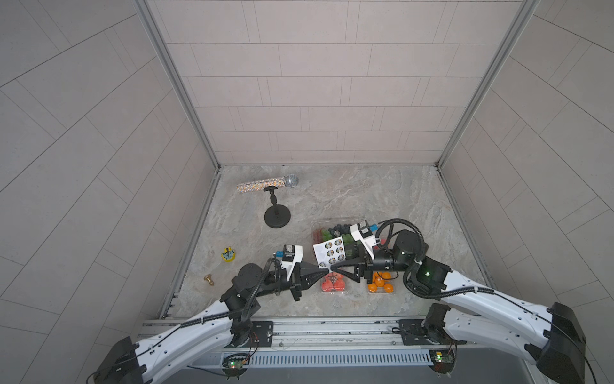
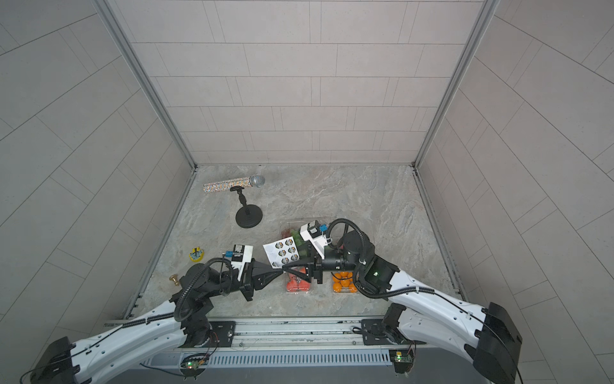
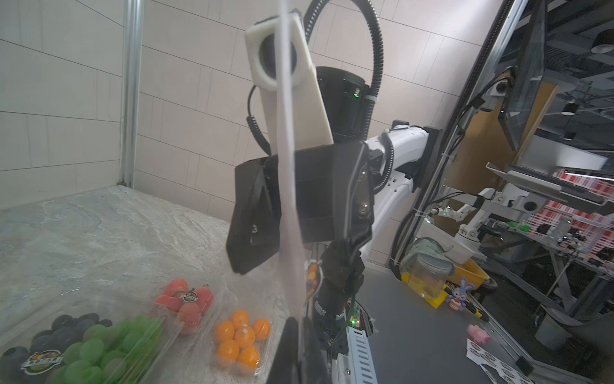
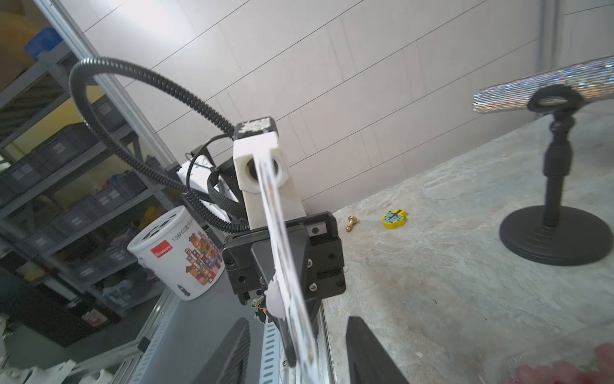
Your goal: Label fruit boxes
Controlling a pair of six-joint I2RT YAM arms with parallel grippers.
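Note:
A white sheet of round fruit stickers [image 1: 330,251] stands upright above the fruit boxes, its lower edge at my left gripper [image 1: 323,271], which is shut on it. My right gripper [image 1: 337,271] is at the sheet's lower right, fingers part open; in the right wrist view the sheet appears edge-on between its fingertips. Below lie a box of red fruit [image 1: 332,286], a box of orange fruit [image 1: 381,285] and a larger box of dark and green fruit [image 3: 96,348], which shows labels in the left wrist view, as does the red box.
A black microphone stand [image 1: 277,216] and glittery microphone [image 1: 259,185] lie at the back left. A yellow toy [image 1: 228,254] and brass piece [image 1: 208,279] are on the left. The back right worktop is clear.

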